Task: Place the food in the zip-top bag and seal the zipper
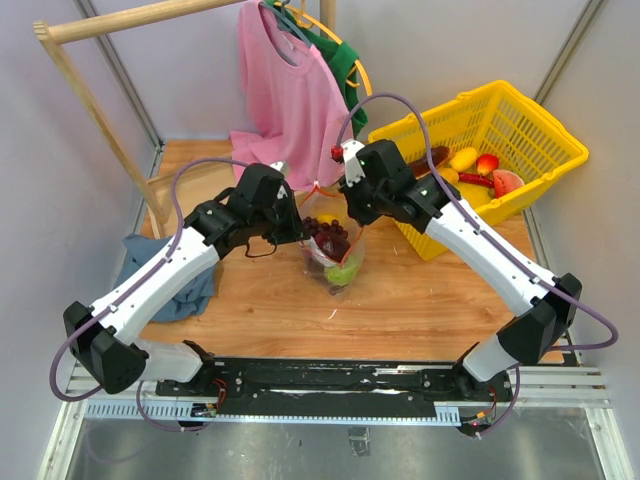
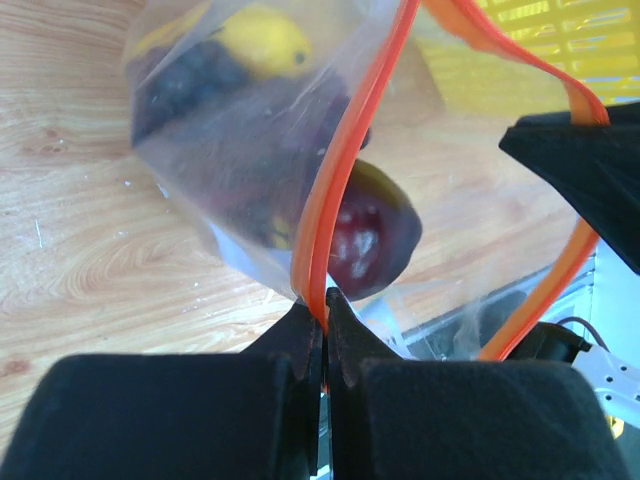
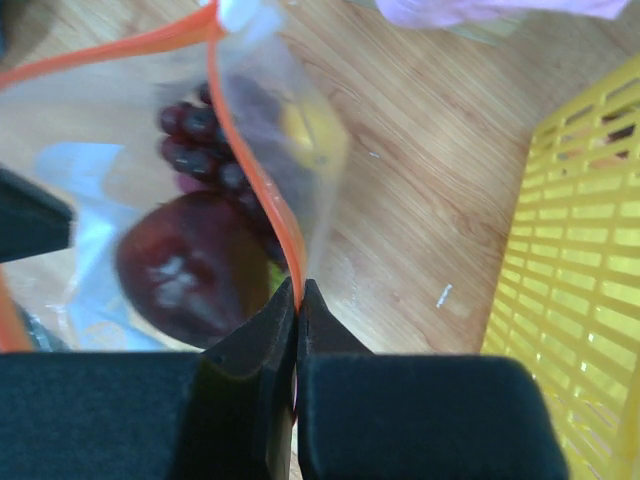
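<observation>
The zip top bag (image 1: 333,265) stands mid-table with grapes (image 3: 200,125), a dark red fruit (image 3: 190,265), a yellow fruit (image 2: 262,40) and a green item (image 1: 345,270) inside. Its orange zipper rim is spread apart. My left gripper is shut on the rim at one side. My right gripper is shut on the rim at the other side, with the orange strip running into its fingertips.
A yellow basket (image 1: 540,150) of toy food stands at the back right, close by my right arm. A clothes rack with a pink shirt (image 1: 280,90) is behind; a blue cloth (image 1: 185,300) lies at left. The front table is clear.
</observation>
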